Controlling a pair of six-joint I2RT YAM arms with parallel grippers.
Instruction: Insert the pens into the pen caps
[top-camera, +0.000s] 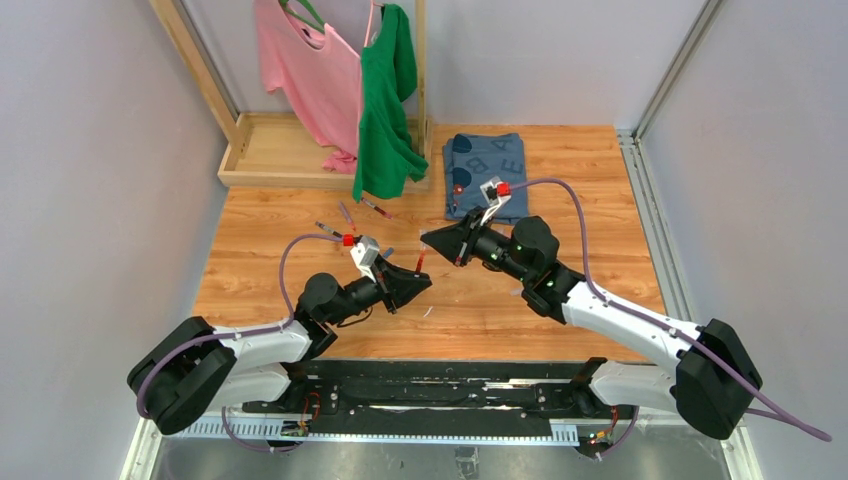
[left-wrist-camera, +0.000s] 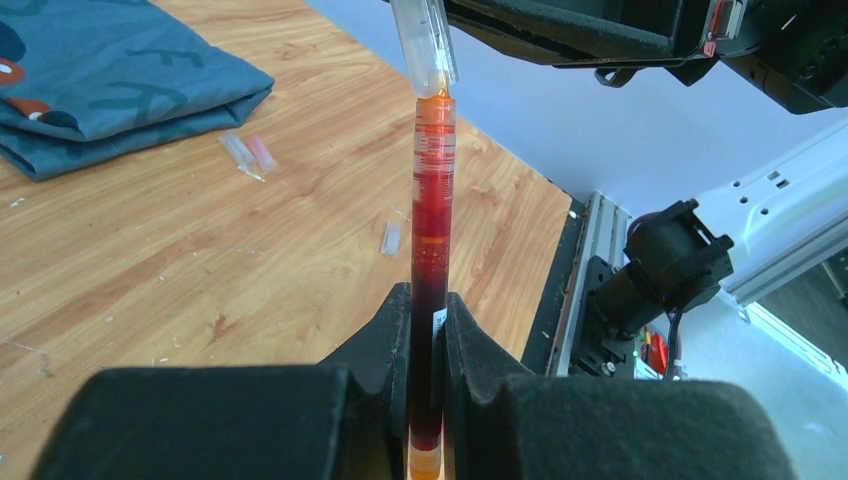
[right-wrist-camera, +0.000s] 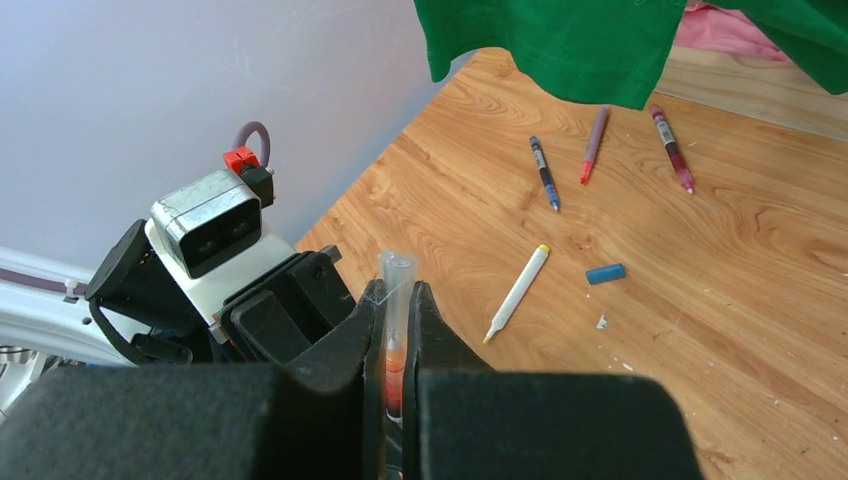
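Note:
A red pen (left-wrist-camera: 432, 190) stands upright in the left wrist view, my left gripper shut on its lower part. Over its top end is a clear cap (left-wrist-camera: 423, 45), pinched by my right gripper, which is shut on it. The pen's orange tip meets the cap's mouth and the two look roughly in line; how deep the tip sits inside cannot be told. In the right wrist view several loose pens lie on the table: a white one (right-wrist-camera: 517, 293), a blue one (right-wrist-camera: 544, 172), a pink one (right-wrist-camera: 594, 146) and a dark red one (right-wrist-camera: 671, 149).
A blue cap (right-wrist-camera: 605, 274) lies near the white pen. Other clear caps (left-wrist-camera: 391, 238) rest on the wooden table. Folded blue cloth (top-camera: 487, 170) lies at the back, beside a wooden rack (top-camera: 250, 176) with hanging shirts. The front right of the table is mostly free.

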